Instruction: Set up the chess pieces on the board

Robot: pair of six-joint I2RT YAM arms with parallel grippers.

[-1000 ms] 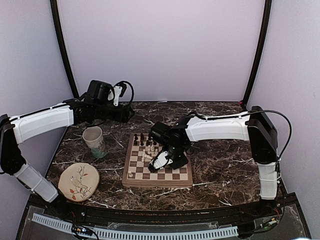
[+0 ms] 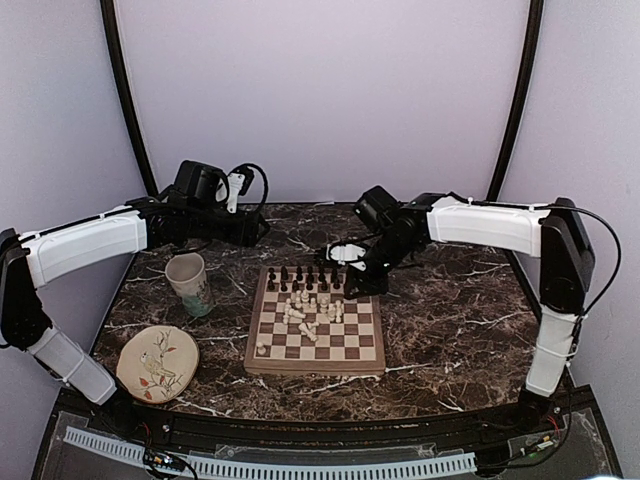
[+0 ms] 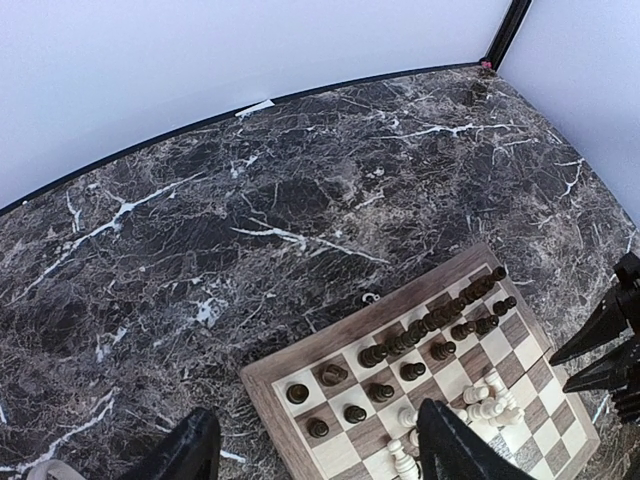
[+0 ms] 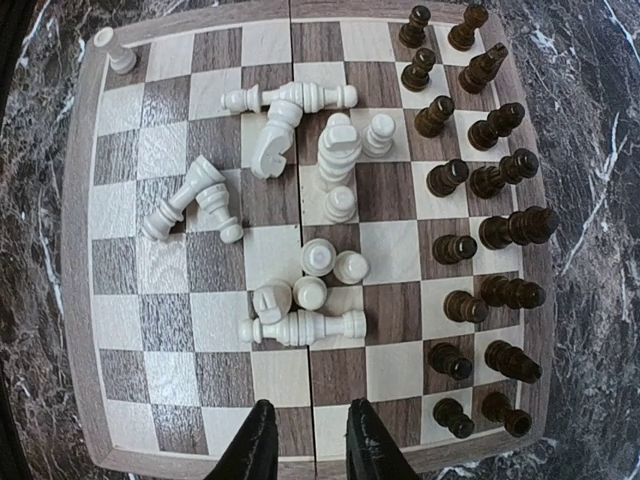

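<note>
The wooden chess board (image 2: 315, 367) lies on the marble table. Dark pieces (image 4: 525, 226) stand in two rows along its far side in the top view. White pieces crowd the middle; some stand, while others lie on their sides, such as a white king (image 4: 303, 328) and a white bishop (image 4: 213, 205). One small white piece (image 4: 117, 50) stands alone on a corner square. My right gripper hovers over the board's right edge, open and empty. Beyond the board's far left corner, my left gripper is held open above the table, nothing between its fingers.
A white cup (image 2: 190, 284) stands left of the board. Nearer the front left lies a round plate (image 2: 131, 380) with a painted bird. The marble table (image 2: 450, 340) is bare to the right of the board.
My right arm has swung up, back and to the right, from over the near part of the board to its right edge, uncovering the white pieces. The left arm looks unmoved.
</note>
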